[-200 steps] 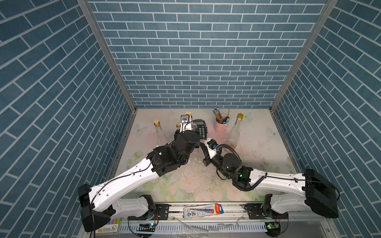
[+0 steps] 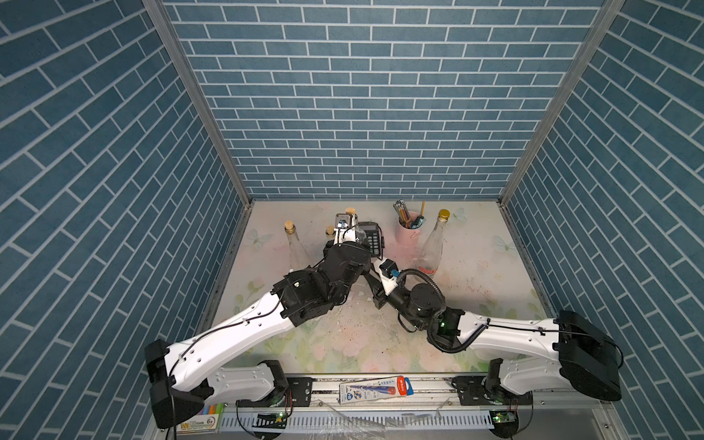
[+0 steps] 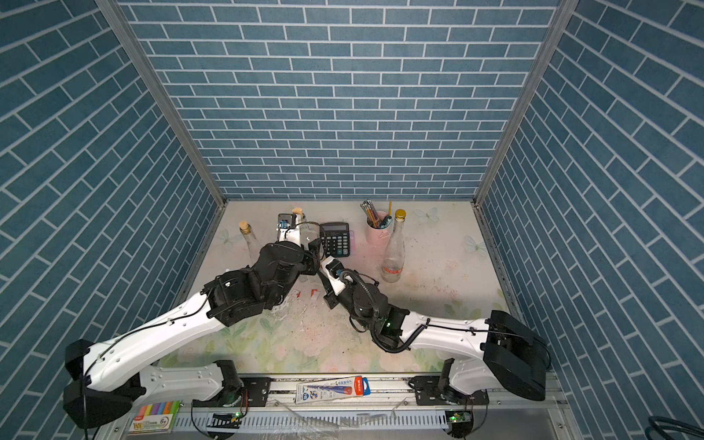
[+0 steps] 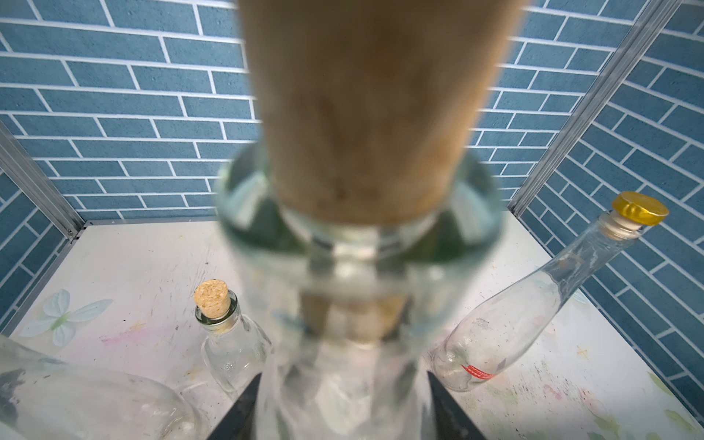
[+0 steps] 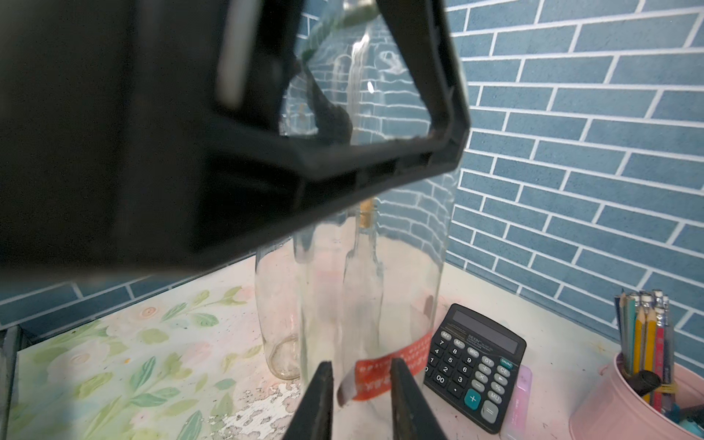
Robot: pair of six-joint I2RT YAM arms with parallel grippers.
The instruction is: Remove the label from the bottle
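Clasped between the dark fingers of my left gripper is a clear glass bottle (image 4: 352,286) with a cork stopper (image 4: 374,95). Low on this bottle, the right wrist view shows a red label (image 5: 392,372); its left end is pale and looks lifted from the glass. My right gripper stands part open, its two tips apart and in front of the label's left end. Whether they touch the label cannot be told. From above, the left arm (image 2: 330,282) hides most of the held bottle.
A gold-capped bottle (image 2: 432,249) with a red mark stands at right, near a pink pencil cup (image 2: 408,231). Behind the held bottle lies a calculator (image 3: 335,238). Other corked bottles (image 2: 297,249) stand at left; the front tabletop is clear apart from small scraps.
My right gripper came slightly left towards the held bottle. The left arm has barely moved.
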